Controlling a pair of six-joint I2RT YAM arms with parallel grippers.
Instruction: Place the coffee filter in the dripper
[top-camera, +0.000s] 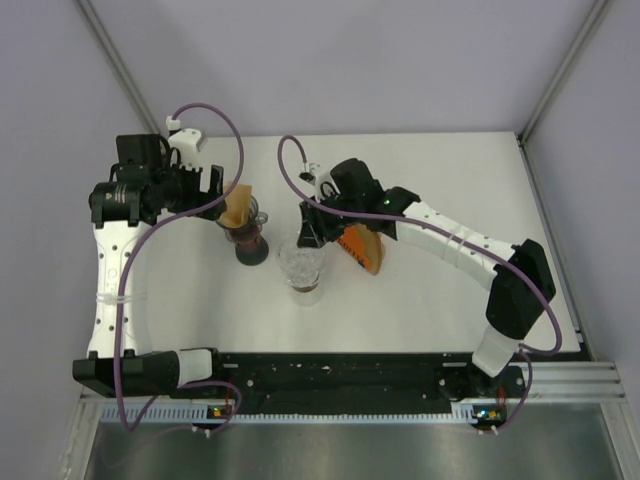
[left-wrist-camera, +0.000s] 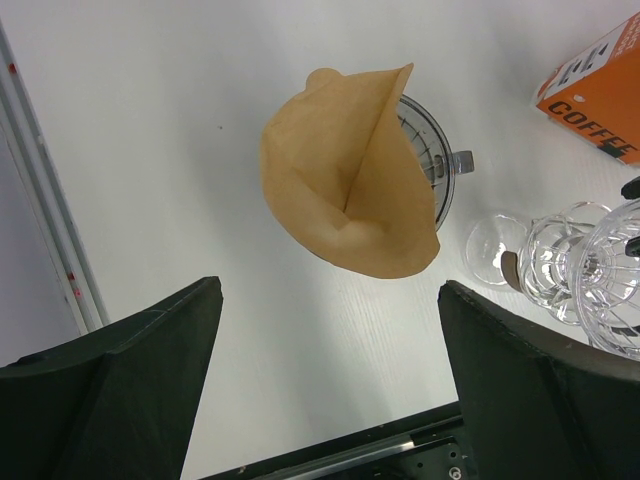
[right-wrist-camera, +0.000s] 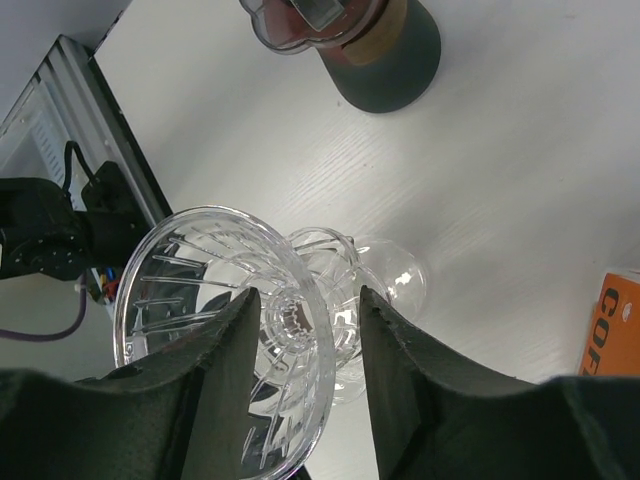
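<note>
A brown paper coffee filter (left-wrist-camera: 340, 180) sits in a dark-based dripper (top-camera: 251, 247) at left of the table, its handle visible in the left wrist view. My left gripper (top-camera: 214, 190) hangs above it, open and empty (left-wrist-camera: 330, 330). Right of it stands a clear ribbed plastic dripper (right-wrist-camera: 170, 300) on a clear glass vessel (top-camera: 306, 285). My right gripper (top-camera: 312, 230) is at this clear dripper, fingers part open over its rim; in the right wrist view (right-wrist-camera: 305, 320) the rim lies between or just behind the fingertips.
An orange coffee box (left-wrist-camera: 590, 100) lies behind the clear dripper, to its right. The right and back of the white table (top-camera: 460, 180) are clear. The table's front edge runs below both arms.
</note>
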